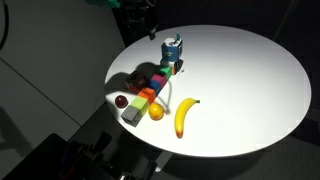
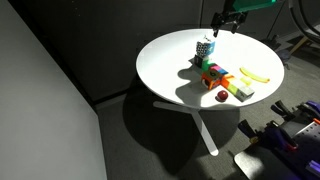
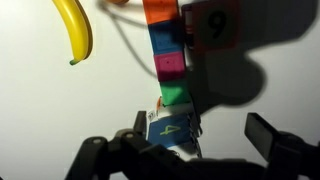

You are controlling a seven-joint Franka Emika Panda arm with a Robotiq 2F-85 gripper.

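Note:
My gripper stands open in the wrist view, its two dark fingers wide apart with nothing gripped between them. A blue-and-white number block [image 3: 170,128] marked 4 shows between and beyond the fingertips; it tops a stack in the first exterior view [image 1: 172,48]. A row of coloured blocks runs away from it: green [image 3: 175,93], pink [image 3: 170,66], blue [image 3: 166,37] and orange [image 3: 159,10]. Beside the row, a red block [image 3: 213,26] marked 9 lies in shadow. In the second exterior view the gripper [image 2: 228,28] hangs beyond the stack.
A banana [image 1: 182,118] and an orange [image 1: 156,112] lie on the round white table [image 1: 240,90], on one side of the row. A dark red round fruit [image 1: 121,101] sits near the edge. Much of the table's right side is clear.

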